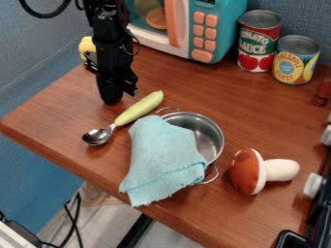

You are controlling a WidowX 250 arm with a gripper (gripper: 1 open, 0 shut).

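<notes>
The black arm hangs at the back left, its gripper (111, 89) low over the wooden table, behind and left of a spoon (99, 135) with a pale yellow handle. Whether the fingers are open or shut is hard to tell from this angle. A light blue cloth (158, 160) is draped over a steel pot (208, 134) in the front middle. A toy mushroom (249, 171) lies to the right of the pot. Something yellow (85, 46) is partly hidden behind the arm.
A toy microwave (195, 24) stands at the back, with a tomato sauce can (256, 44) and another can (295, 60) to its right. Black appliance parts line the right edge. The table (52, 124) is clear at the front left.
</notes>
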